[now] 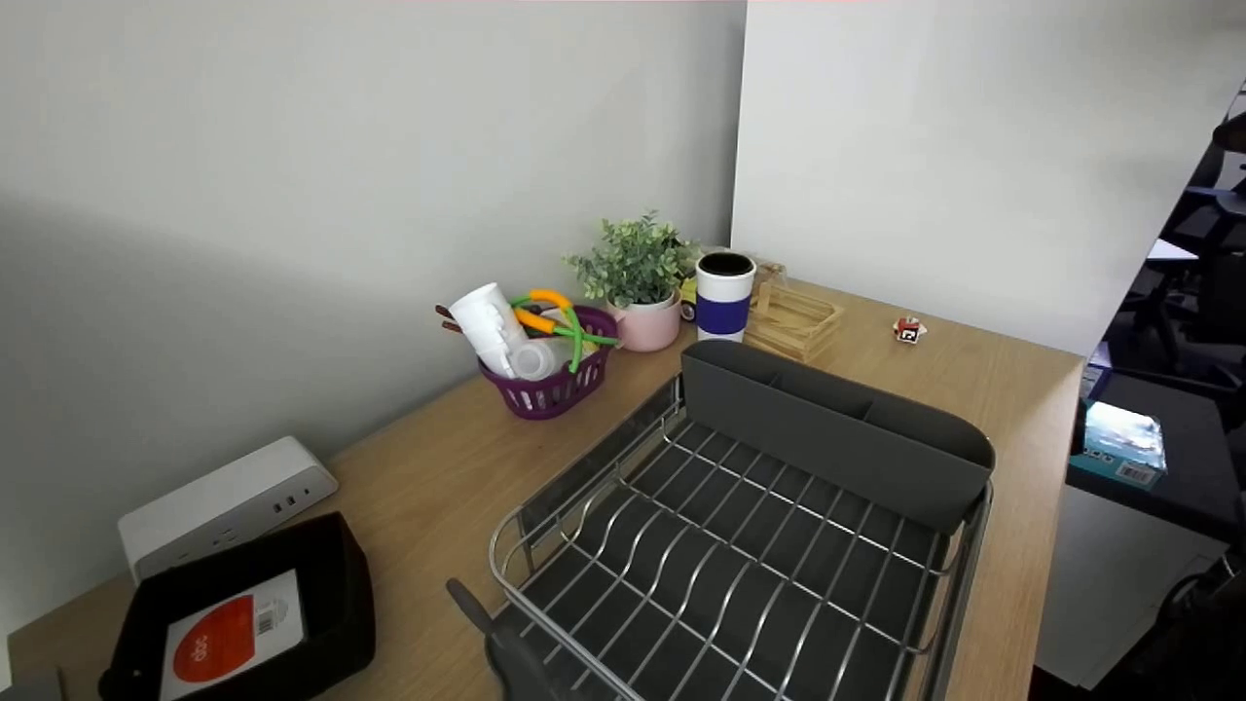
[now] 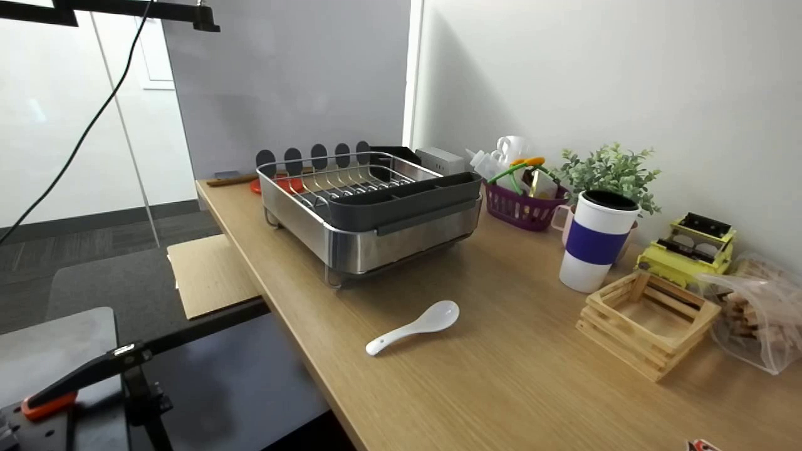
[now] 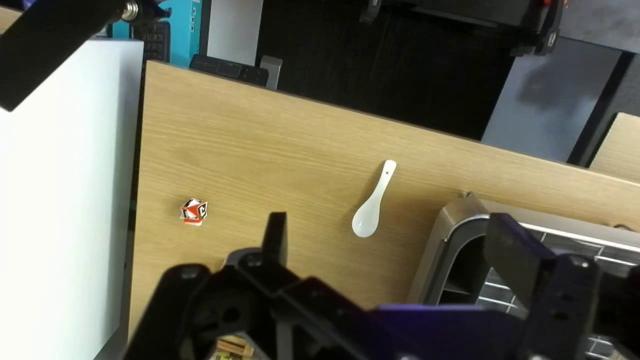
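Wide apart in the wrist view are the two fingers of my gripper; it is open and nothing is held between them. Below, framed by the gap, a white spoon (image 3: 370,211) lies on the bare wooden table, clear of the fingers. Its bowl points toward the plant side in exterior view 2, where the spoon (image 2: 418,327) rests in front of the dish rack (image 2: 301,218). The rack's grey divided caddy (image 1: 835,438) looks empty, as do its visible wires. Neither exterior view shows the gripper, and the caddy hides the spoon in exterior view 1.
A white cup with a purple band (image 2: 598,242), a wooden crate (image 2: 652,323) and a purple basket (image 2: 526,209) line the wall side. A small red-and-white piece (image 3: 193,211) sits near the table's end. Free tabletop surrounds the spoon.
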